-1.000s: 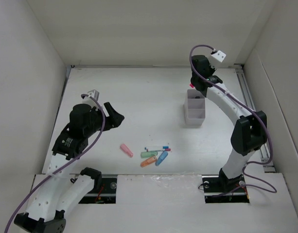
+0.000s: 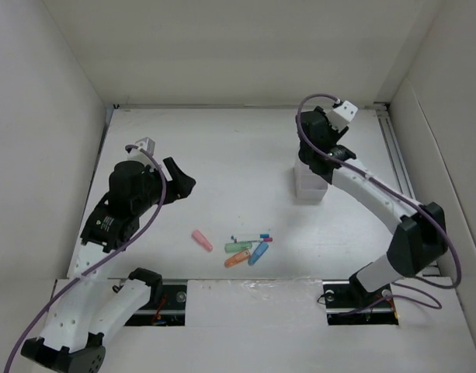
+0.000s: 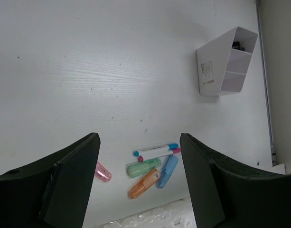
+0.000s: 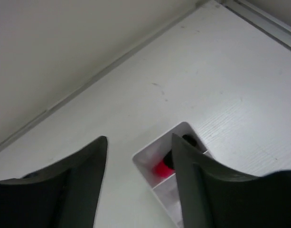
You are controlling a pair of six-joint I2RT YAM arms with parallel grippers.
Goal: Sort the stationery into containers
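A white compartment container [image 2: 309, 186] stands at the right of the table; the right wrist view shows black items and a red item [image 4: 162, 170] in one compartment. My right gripper is open above it, nothing seen between its fingers. My left gripper is open at the left, above the table. Loose stationery lies at the front: a pink stick [image 2: 203, 240], green [image 3: 143, 167], orange [image 3: 143, 184] and blue [image 3: 168, 171] pieces, and two thin markers [image 3: 157, 150].
Walls enclose the white table [image 2: 214, 171] at back and sides. The middle and back left are clear. A crumpled clear sheet [image 2: 253, 289] lies along the front edge.
A red item seen at my right gripper a second ago is now inside the container. The right arm has moved to the front and left. The left arm has shifted slightly left.
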